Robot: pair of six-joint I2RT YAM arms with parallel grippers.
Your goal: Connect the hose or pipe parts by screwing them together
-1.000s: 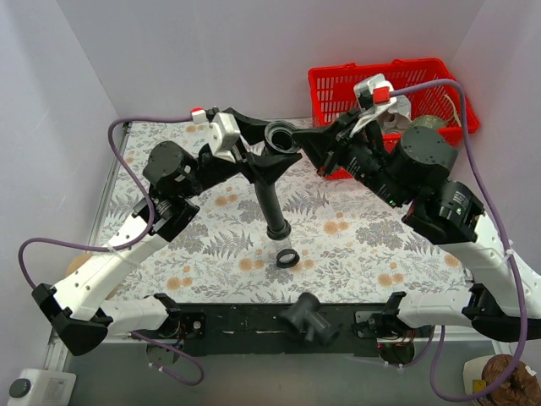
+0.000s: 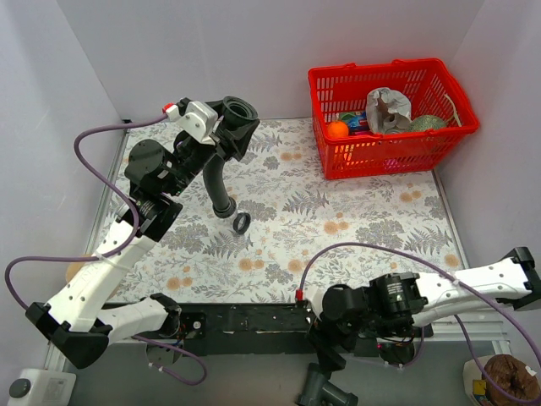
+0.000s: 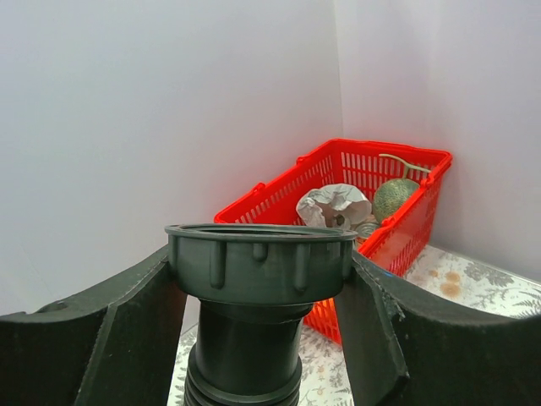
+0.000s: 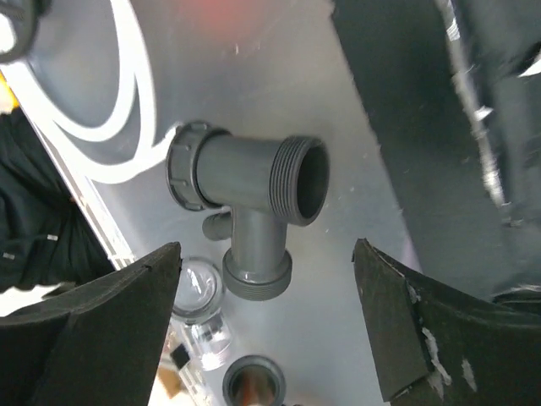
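Observation:
My left gripper [image 2: 225, 127] is shut on the top end of a dark grey hose [image 2: 216, 182], held upright above the table, with a black ring at its lower end; the left wrist view shows the hose [image 3: 258, 275] between its fingers. My right gripper is part open, low beyond the table's front edge, over a grey T-shaped pipe fitting [image 4: 258, 245] with threaded ends. In the top view that fitting [image 2: 325, 391] is partly hidden by the right arm. Nothing is between the right fingers.
A red basket [image 2: 389, 169] with fruit and packets stands at the back right. The patterned tabletop [image 2: 338, 211] is largely clear. Clear cups [image 4: 196, 288] and white tubing [image 4: 110, 169] lie near the T fitting.
The left gripper has carried the hose back and left. The right gripper has left the hose's top and come down toward the front; a T fitting seen falling earlier now lies below the table edge.

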